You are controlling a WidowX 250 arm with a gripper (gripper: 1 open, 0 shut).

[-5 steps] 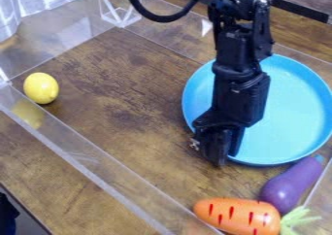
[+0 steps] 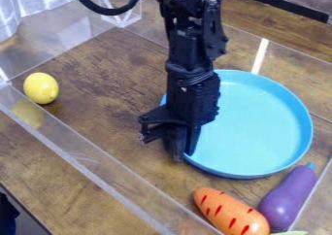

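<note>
My black gripper (image 2: 173,140) is low over the wooden tray floor at the left rim of the blue plate (image 2: 259,132), overlapping it in view; its fingertips are dark, and whether they are shut or hold the rim cannot be told. A toy carrot (image 2: 228,210) and a purple eggplant (image 2: 288,195) lie in front of the plate at the bottom right.
A yellow lemon (image 2: 41,87) lies at the left. Clear walls (image 2: 91,181) border the tray. The wooden floor between lemon and plate is clear.
The gripper has moved left, and the blue plate has shifted slightly left with it. The carrot and eggplant appear slightly shifted.
</note>
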